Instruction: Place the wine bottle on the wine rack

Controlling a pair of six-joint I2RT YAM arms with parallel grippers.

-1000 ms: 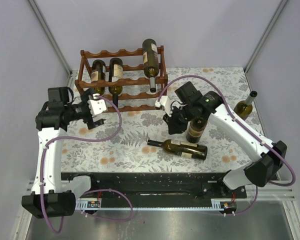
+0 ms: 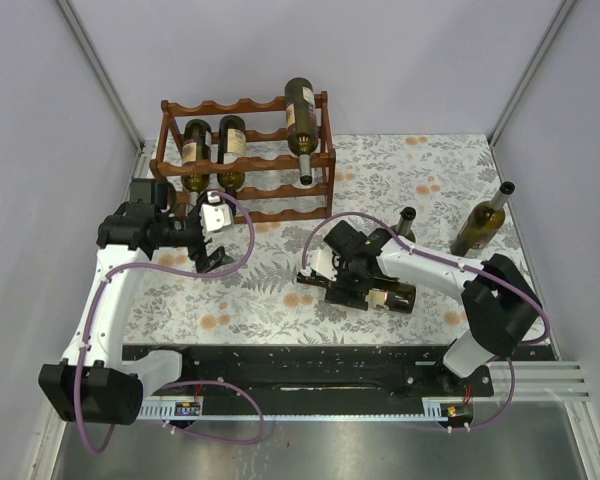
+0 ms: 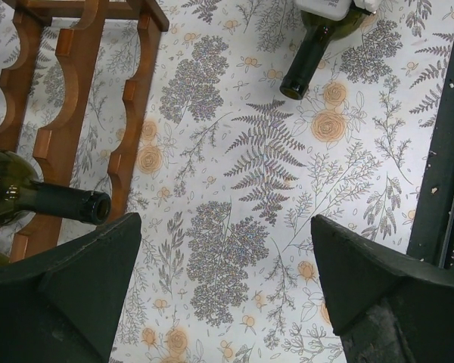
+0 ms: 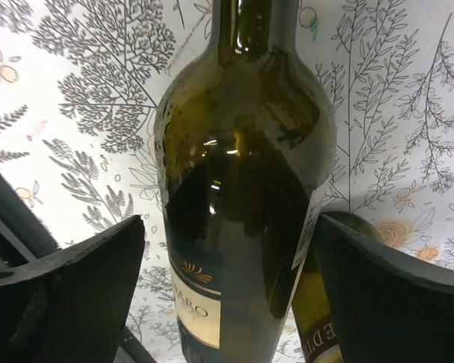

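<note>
A dark green wine bottle (image 4: 242,159) with a cream label lies on the table, its neck toward the top of the right wrist view. My right gripper is open, one finger on each side of the bottle's body, not closed on it. From above, the right arm hides the bottle's middle; its neck (image 2: 311,281) and base (image 2: 392,296) show. The wooden wine rack (image 2: 242,168) stands at the back left with three bottles in it. My left gripper (image 2: 212,260) hangs open in front of the rack, nothing between its fingers.
A second bottle (image 4: 318,295) is close against the right finger, partly hidden by it; its neck (image 2: 407,218) rises behind the right arm. Another upright bottle (image 2: 480,226) stands at the far right. Bare patterned table (image 2: 255,295) lies between the arms.
My right gripper has moved down and toward the table's front, onto the lying bottle. The left gripper has shifted right and forward, away from the rack.
</note>
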